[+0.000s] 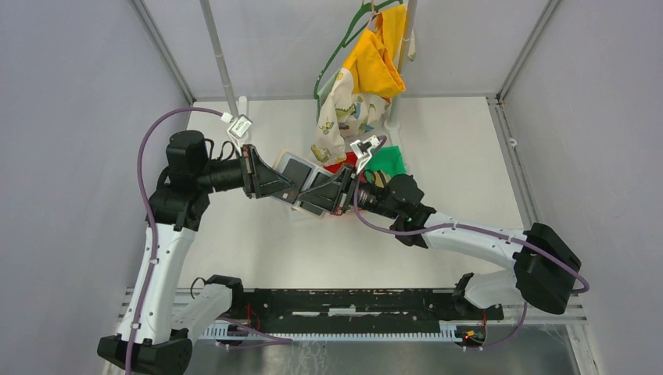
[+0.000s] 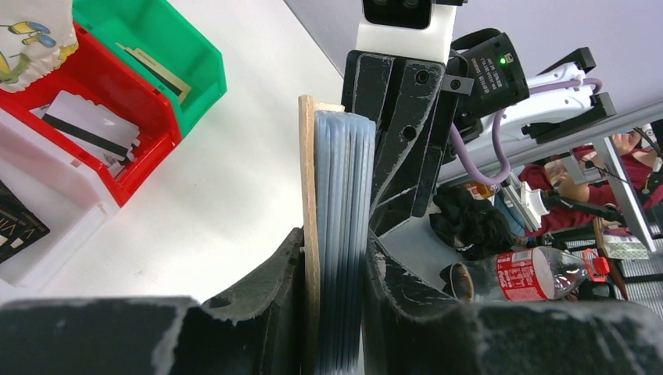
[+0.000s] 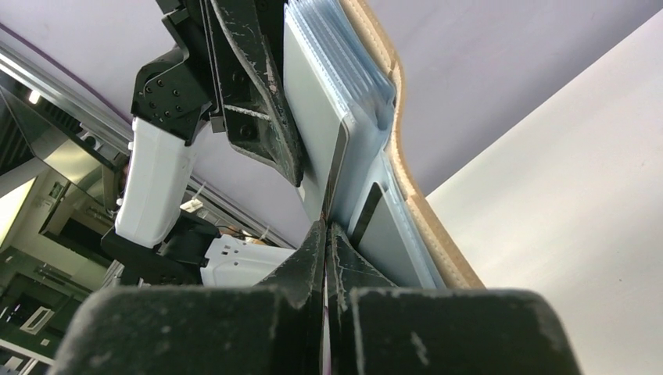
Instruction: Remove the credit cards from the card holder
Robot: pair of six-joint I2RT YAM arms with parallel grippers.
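Note:
My left gripper is shut on the card holder (image 2: 336,195), a thick stack of clear sleeves in a tan cover. In the right wrist view the holder (image 3: 430,242) shows pale sleeves (image 3: 344,70) with dark-striped grey cards among them. My right gripper is shut, its fingertips at the sleeve edges; I see nothing clearly held between them. From the top view the two grippers meet at the holder (image 1: 292,172) above the table.
Red bin (image 2: 156,148), green bin (image 2: 203,70) and white bin (image 2: 74,226) stand behind, with loose items inside. Clothing (image 1: 375,62) hangs at the back. The table's front and right are clear.

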